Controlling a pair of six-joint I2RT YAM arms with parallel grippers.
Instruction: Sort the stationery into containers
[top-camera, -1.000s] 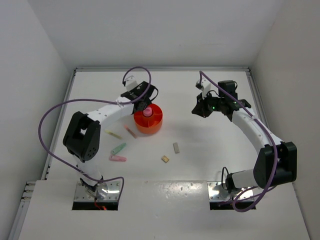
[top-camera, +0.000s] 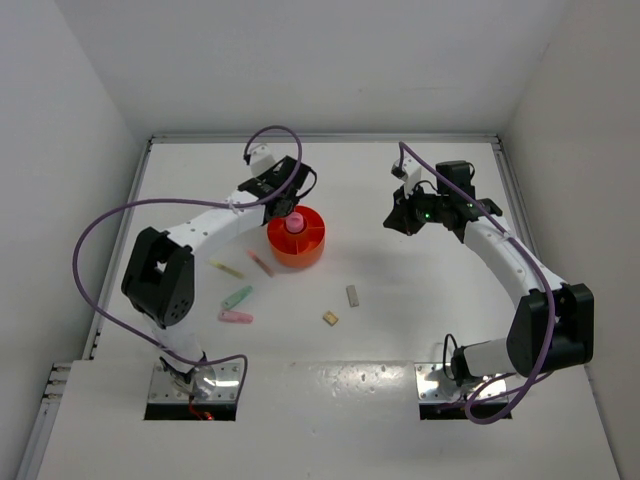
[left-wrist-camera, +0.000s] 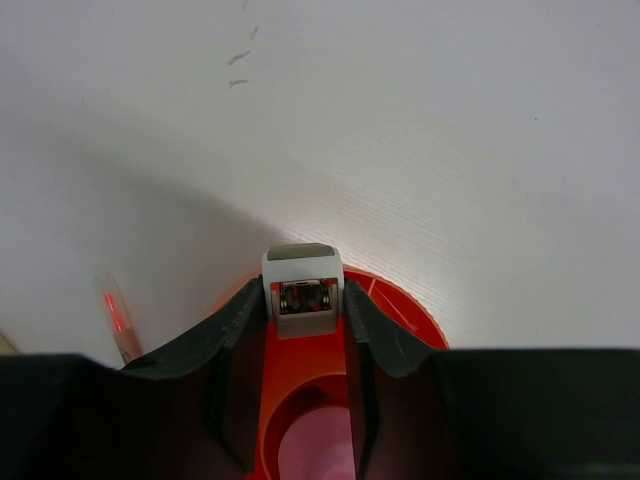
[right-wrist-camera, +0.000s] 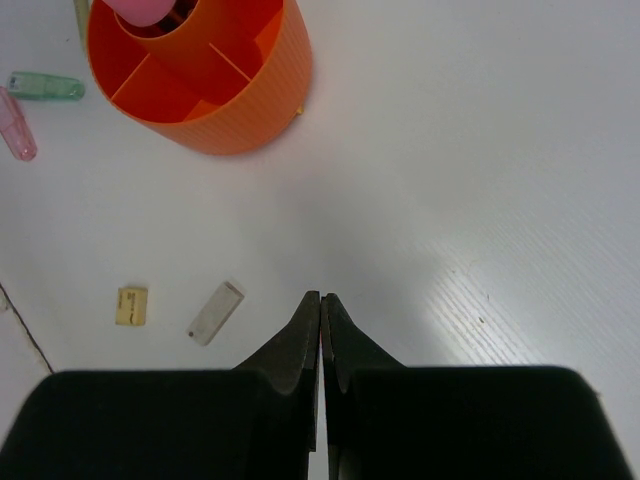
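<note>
An orange divided container (top-camera: 296, 254) with a pink item (top-camera: 293, 222) in its centre stands left of middle. Over it my left gripper holds a small grey-and-white item (left-wrist-camera: 300, 260), with a dark mechanism in a window, between its fingers. My right gripper is shut with nothing between its fingers, out to the right over bare table. Loose on the table lie a red pen (top-camera: 260, 263), a yellow one (top-camera: 226, 269), a green piece (top-camera: 237, 298), a pink piece (top-camera: 236, 317), a tan block (top-camera: 330, 318) and a grey block (top-camera: 352, 296).
The table is clear behind and right of the container (right-wrist-camera: 240, 120). Loose pieces are spread to its left and front. Walls surround the table at left, back and right, and cables loop over both arms.
The left arm has shifted slightly to the left in the top view. The right arm and the loose pieces have not moved.
</note>
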